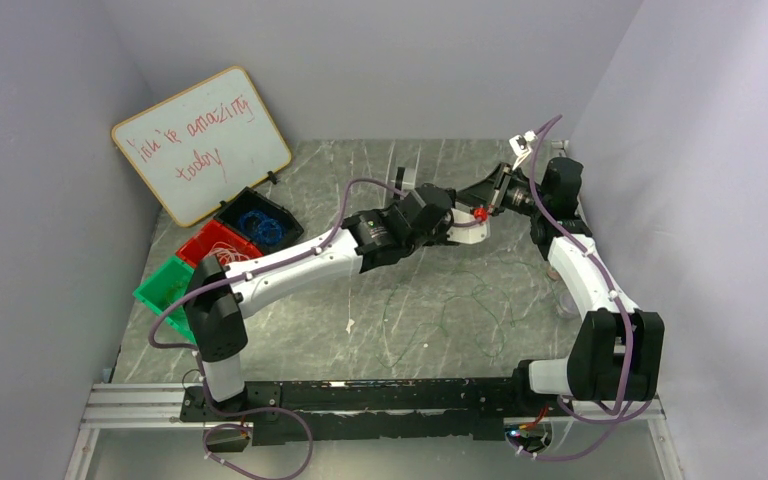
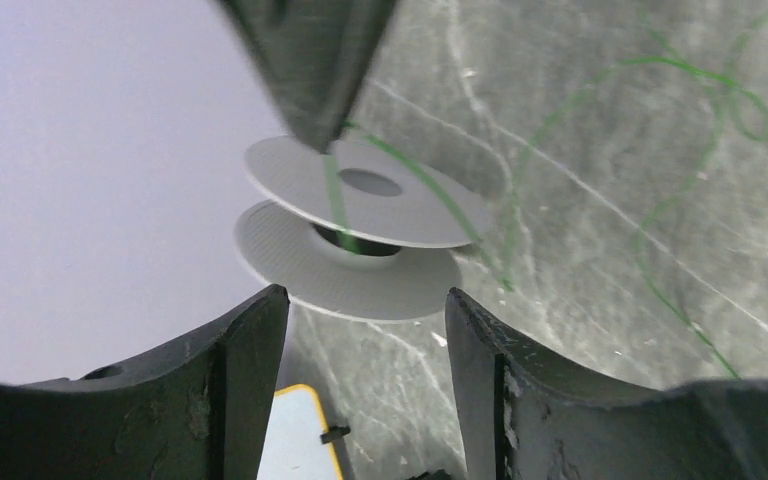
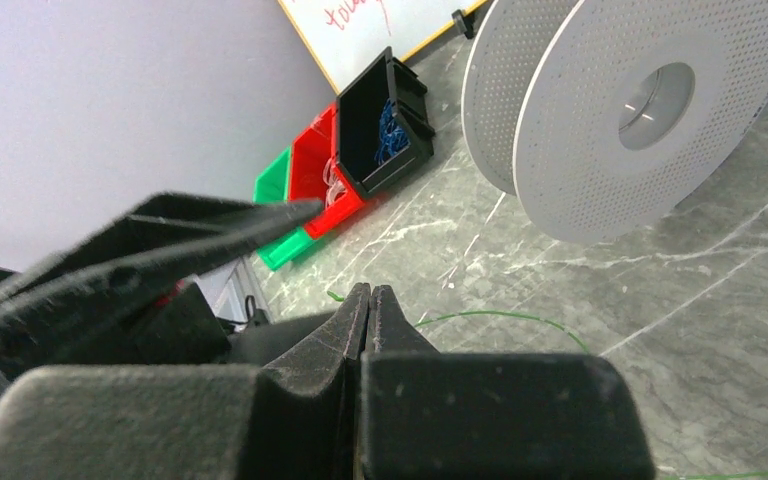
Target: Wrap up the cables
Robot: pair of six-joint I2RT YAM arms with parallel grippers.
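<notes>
In the top view my left gripper [image 1: 460,222] has reached across to the right gripper [image 1: 485,192], partly over a grey spool [image 1: 405,178]. In the left wrist view its fingers [image 2: 222,390] stand apart with nothing held between them, below the two-flanged spool [image 2: 420,225]; a thin green cable [image 2: 660,62] runs near it and loops over the table. In the right wrist view my right gripper is shut, the left gripper's dark fingers [image 3: 170,270] close beside it. Whether the green cable is caught at the right tips is hard to tell.
At the left stand green [image 1: 150,292], red [image 1: 190,248] and black [image 1: 290,228] bins, the latter two holding cables. A whiteboard [image 1: 200,130] leans behind them. Walls close in the marble table [image 1: 340,350] at the back and sides.
</notes>
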